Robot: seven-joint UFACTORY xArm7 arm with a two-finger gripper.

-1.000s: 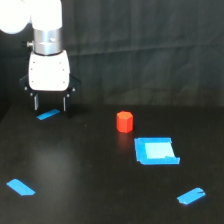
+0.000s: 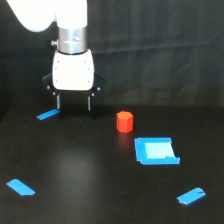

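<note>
Near the back of the dark table, left of the middle, hangs my gripper (image 2: 74, 102). Its two thin dark fingers (image 2: 58, 101) are spread wide: it is open, and nothing shows between them. A small red block (image 2: 124, 122) stands by itself on the table, to the right of the gripper and apart from it. In front of the block and further right lies a white square (image 2: 158, 150) bordered by blue tape (image 2: 140, 155), with nothing on it.
Blue strips lie on the table: one at the back left (image 2: 48, 114), one at the front left (image 2: 20, 187) and one at the front right (image 2: 191, 196). The front middle of the table is bare. A dark curtain (image 2: 160, 50) hangs behind.
My gripper has moved to the right, closer to the red block, and its fingers are still spread. The block, the white square and the blue strips have not moved.
</note>
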